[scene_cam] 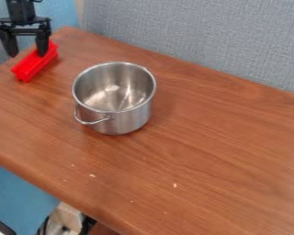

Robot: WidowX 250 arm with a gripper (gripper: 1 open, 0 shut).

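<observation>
At the upper left, my black gripper (26,44) hangs open over a red rectangular object (33,64) that lies on the wooden table near its far-left edge. The fingertips are just above or beside the red piece; whether they touch it cannot be told from this view. A steel pot (115,97) with a wire handle on its near-left side stands upright to the right of the red object.
The wooden table (223,156) is clear to the right of the pot and in front of it. A grey textured wall (211,32) runs along the back. Blue flooring shows past the near-left edge.
</observation>
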